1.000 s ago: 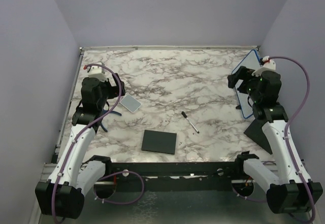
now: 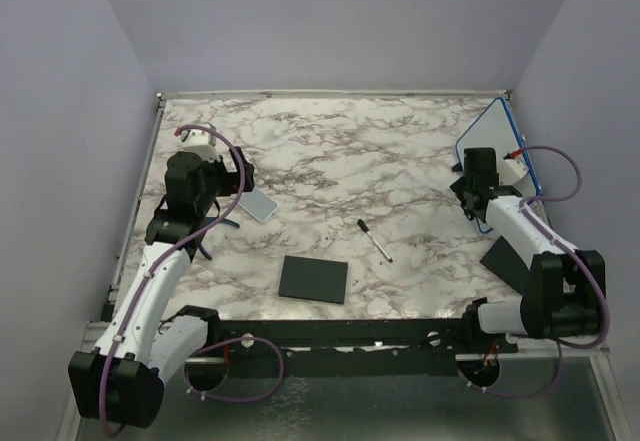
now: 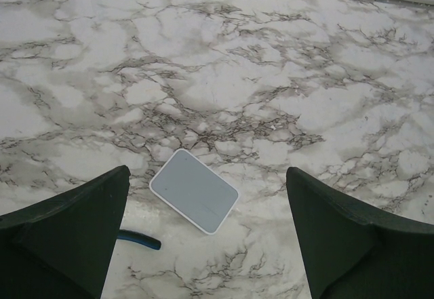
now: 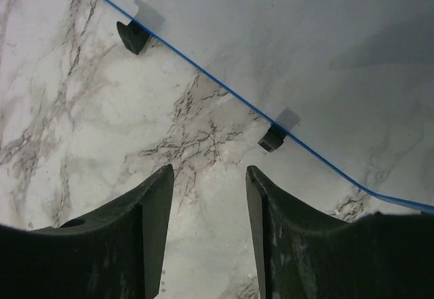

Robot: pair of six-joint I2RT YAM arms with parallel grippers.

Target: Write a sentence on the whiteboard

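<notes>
The whiteboard [image 2: 484, 127] lies at the table's right side, a white panel with a thin blue edge. The right arm partly covers it in the top view. In the right wrist view its surface [image 4: 271, 41] fills the upper right, with black clips [image 4: 272, 138] along the blue edge. My right gripper is part open near that edge, with nothing between its fingers. A thin white marker with a black end [image 2: 375, 241] rests on the table right of centre. Over the left side hangs my open, empty left gripper.
A small grey rectangle with a white rim [image 3: 194, 190] lies below the left gripper, beside a dark blue strip [image 3: 139, 238]. Dark flat panels sit at front centre [image 2: 313, 279] and front right [image 2: 508, 262]. The back middle of the table is clear.
My right arm has swung in from the right and lower, its gripper now at the whiteboard's left edge with its fingers closer together. The left arm and the marker look unchanged.
</notes>
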